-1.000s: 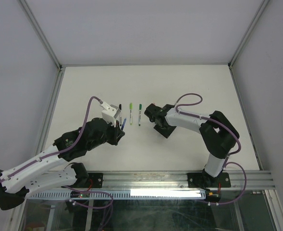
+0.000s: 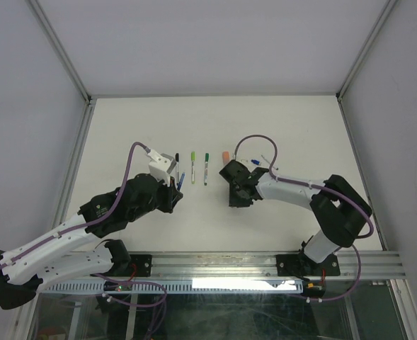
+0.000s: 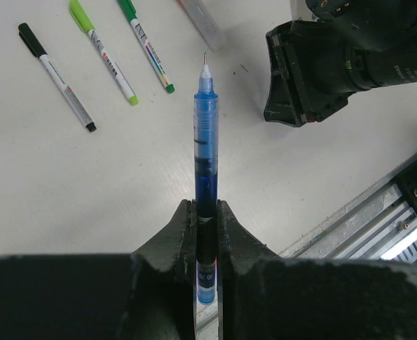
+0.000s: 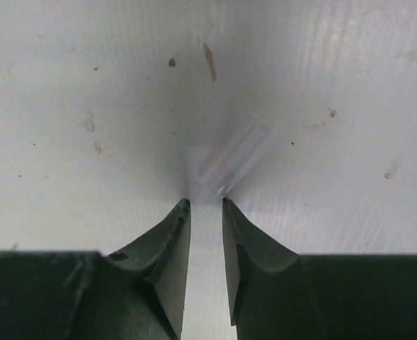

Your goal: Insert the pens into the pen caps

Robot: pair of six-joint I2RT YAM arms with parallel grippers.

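Note:
My left gripper is shut on a blue pen (image 3: 206, 142), held with its bare tip pointing away from the wrist. Close in front of my right gripper's (image 4: 207, 203) fingertips, a clear cap (image 4: 236, 159) lies slanted on the table; the fingers are slightly apart, with nothing seen clearly between them. Black (image 3: 56, 78), light green (image 3: 103, 55) and dark green (image 3: 146, 46) pens lie in a row, beyond the held pen in the left wrist view.
An orange-ended item (image 2: 226, 156) lies beside my right arm, and small blue and white pieces (image 2: 255, 162) lie behind it. The back of the white table (image 2: 158, 120) is clear; a metal rail (image 2: 194, 261) runs along the front edge.
My right arm has shifted and turned, its gripper moving a little toward the front edge of the table. My left arm holds still with the blue pen.

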